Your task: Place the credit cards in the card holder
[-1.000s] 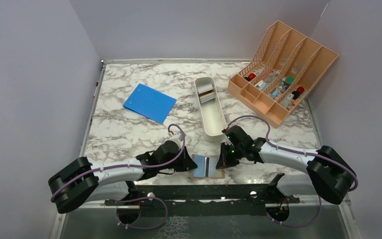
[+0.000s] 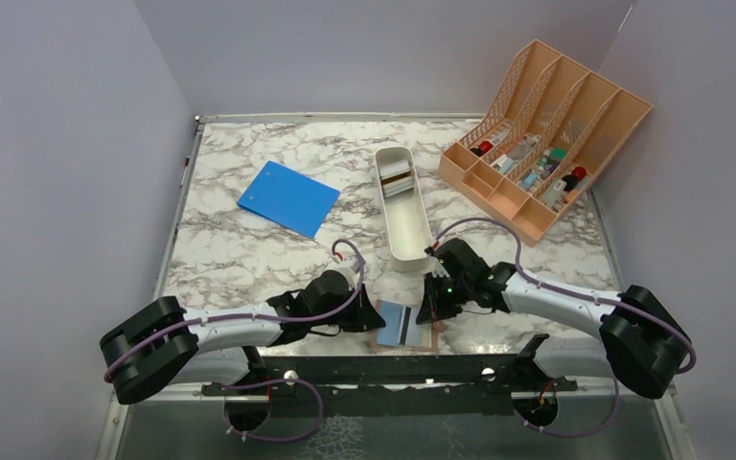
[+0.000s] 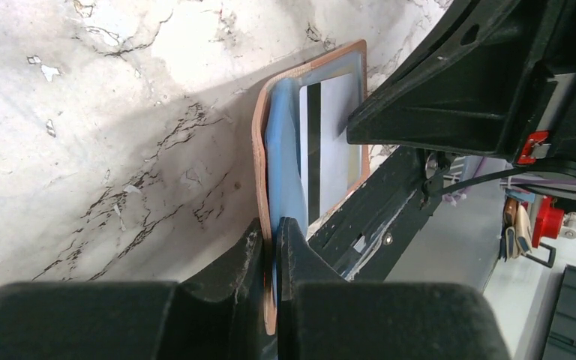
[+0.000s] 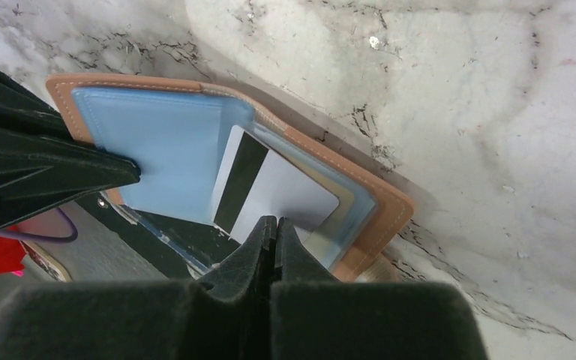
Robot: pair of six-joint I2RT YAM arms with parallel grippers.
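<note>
The brown-edged card holder (image 2: 390, 326) lies open at the table's front edge, its inside covered in clear, bluish plastic. A white credit card with a black stripe (image 4: 285, 191) sits at its right half, on top of the plastic. The left gripper has the holder's left cover between its fingers, brown edge and blue plastic showing in the gap. Over the card's lower right part, the right gripper is shut with nothing showing between its fingertips; whether they press on the card is unclear.
Behind the grippers stands a long white tray (image 2: 405, 225) with several cards (image 2: 398, 179) at its far end. A blue folder (image 2: 289, 198) lies back left, and a peach rack (image 2: 508, 196) of bottles stands back right. The table's left side is clear except for the blue folder.
The holder and card have shifted slightly right and turned a little. My left gripper has moved a little to the right with the cover; the right gripper has hardly moved.
</note>
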